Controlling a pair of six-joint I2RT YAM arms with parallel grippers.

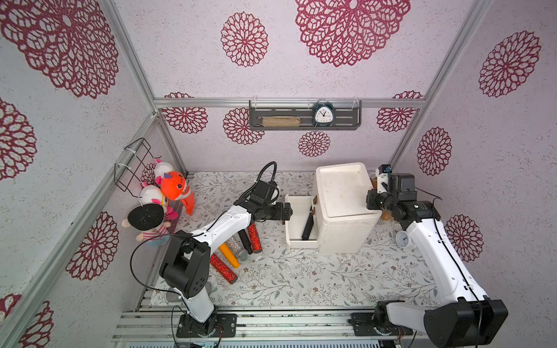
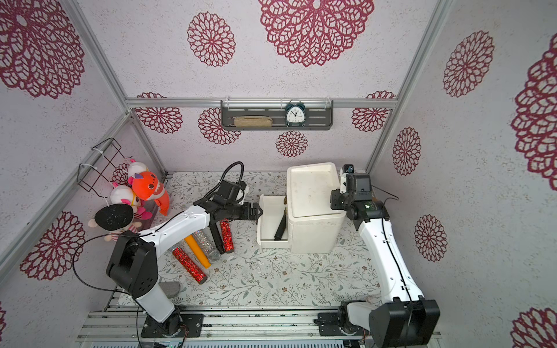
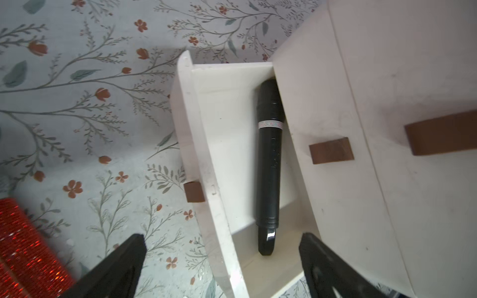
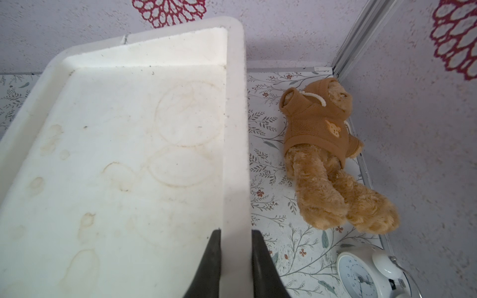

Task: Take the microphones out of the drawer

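Observation:
A black microphone (image 3: pixel 269 168) with a silver band lies lengthwise inside the pulled-out white drawer (image 3: pixel 226 111), along the side next to the cabinet body (image 1: pixel 345 232). My left gripper (image 1: pixel 284 211) is open above the drawer's outer left edge, nothing between its fingers; in the left wrist view its fingertips frame the drawer's lower part. My right gripper is shut on the right rim of the cabinet's top (image 4: pixel 234 149), at the cabinet's right side.
Several coloured tubes (image 1: pixel 222 266) lie left of the drawer. Plush toys (image 1: pixel 177 188) are at the left wall, a teddy bear (image 4: pixel 318 144) and clock (image 4: pixel 357 273) right of the cabinet. A shelf (image 1: pixel 304 124) hangs on the back wall.

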